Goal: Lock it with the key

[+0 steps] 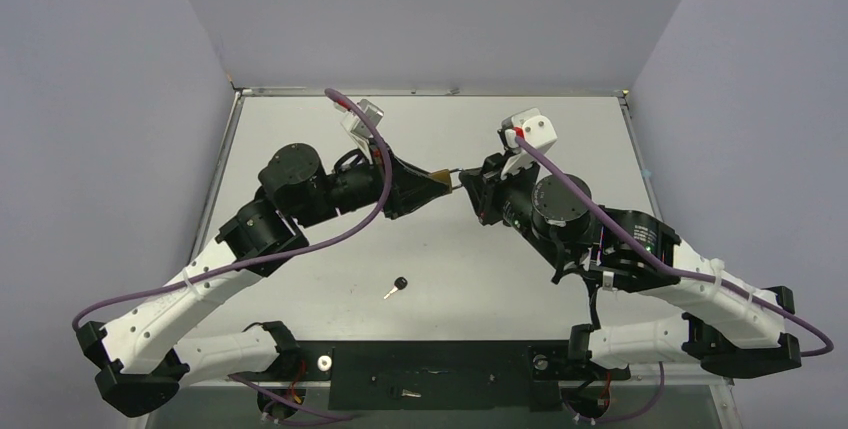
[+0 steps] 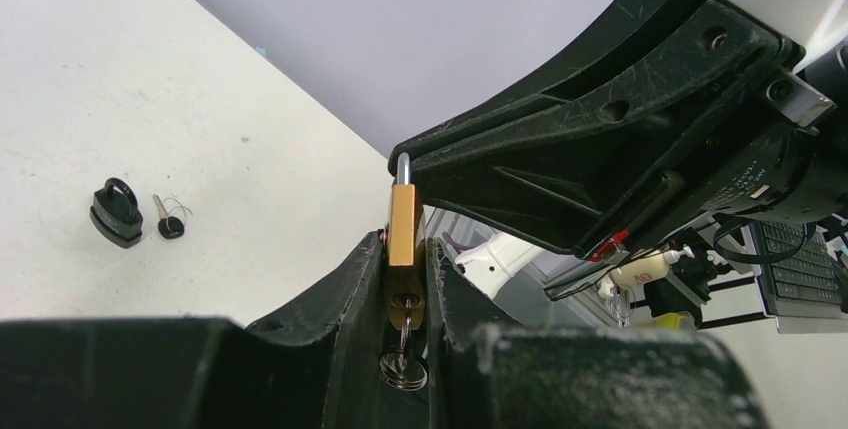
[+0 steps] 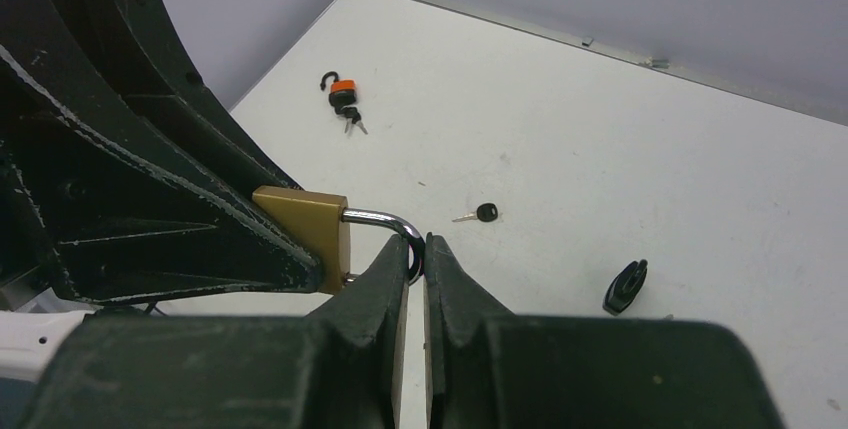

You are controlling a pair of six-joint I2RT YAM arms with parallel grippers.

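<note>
Above the table, my left gripper (image 1: 444, 181) is shut on the body of a brass padlock (image 3: 318, 224). The lock's silver shackle (image 3: 385, 219) points toward my right gripper, whose closed fingertips meet at its bend. In the left wrist view the lock (image 2: 403, 229) appears edge-on between the left fingers, a key (image 2: 405, 317) with a ring (image 2: 403, 371) at its near end. Whether the shackle is fully seated cannot be told. A loose key with a black head (image 1: 401, 283) lies on the table.
An orange and black padlock (image 3: 342, 91) with an open shackle lies near the table's left side, with keys (image 3: 354, 119) beside it. A black padlock (image 2: 117, 213) and another ringed key (image 2: 171, 224) also lie on the table (image 1: 480, 294). Its front middle is mostly bare.
</note>
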